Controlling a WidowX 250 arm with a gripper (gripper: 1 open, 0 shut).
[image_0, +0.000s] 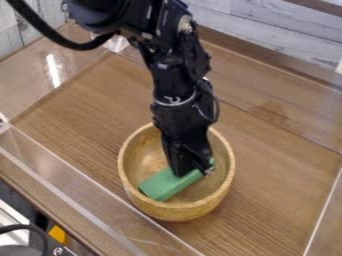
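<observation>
A tan bowl (179, 210) stands on the wooden table near the front middle, with a green rectangular block (168, 183) lying inside it. My black gripper (190, 162) reaches down into the bowl from above, its tips low over the right end of the block and hiding part of it. I cannot see whether anything is between the fingers.
The table (267, 150) is clear to the right and left of the bowl. Pale boards run along the back. At the lower left edge are a dark cable and a small yellow object (58, 235) off the table.
</observation>
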